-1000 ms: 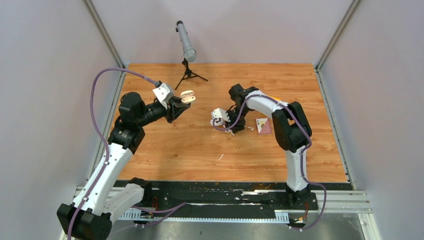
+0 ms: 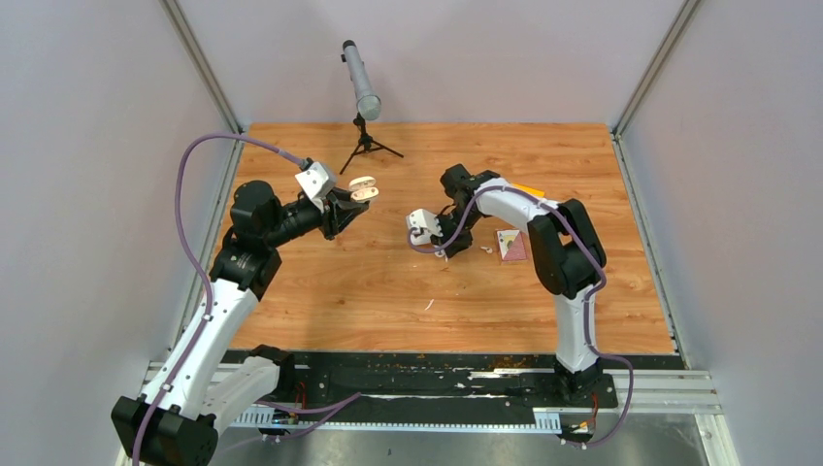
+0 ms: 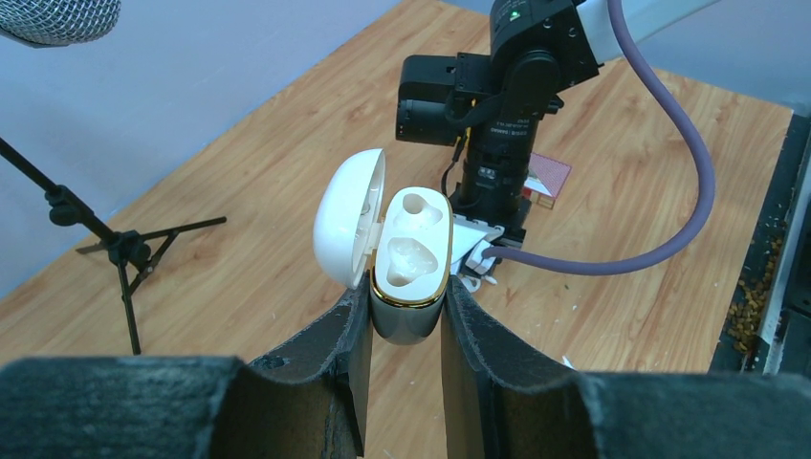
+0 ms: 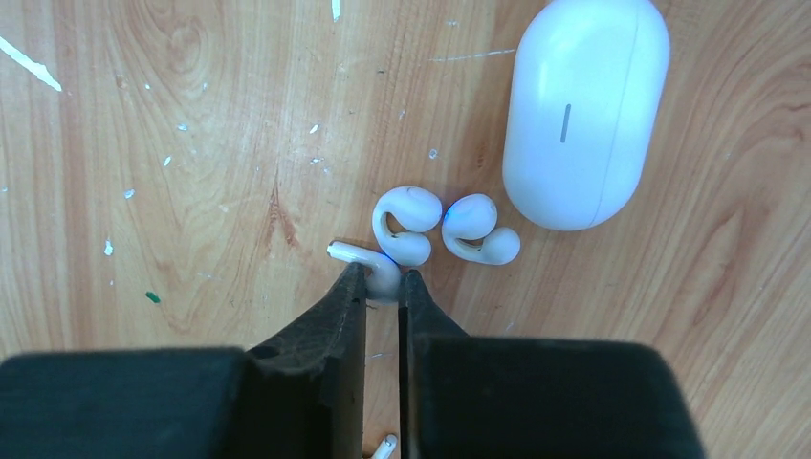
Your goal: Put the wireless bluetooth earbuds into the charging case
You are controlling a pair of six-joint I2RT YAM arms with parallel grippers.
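Observation:
An open white charging case (image 3: pixel 411 249), its two wells empty, is held upright by my left gripper, which is shut on it above the left of the table. Low on the table, my right gripper has its fingertips close round a white stemmed earbud (image 4: pixel 359 253); whether it is firmly held is unclear. Just above that lie two curved white earbuds (image 4: pixel 406 225), and a closed white case (image 4: pixel 583 115) at upper right. Another small white stem (image 4: pixel 384 447) shows at the bottom edge of the right wrist view.
A grey cylinder on a black tripod (image 2: pixel 361 136) stands at the back. A pink card box (image 2: pixel 512 245) lies right of my right gripper. The table's front half is largely clear.
My right gripper has shifted slightly left and down in the top view. The left arm with the open case has stayed almost still.

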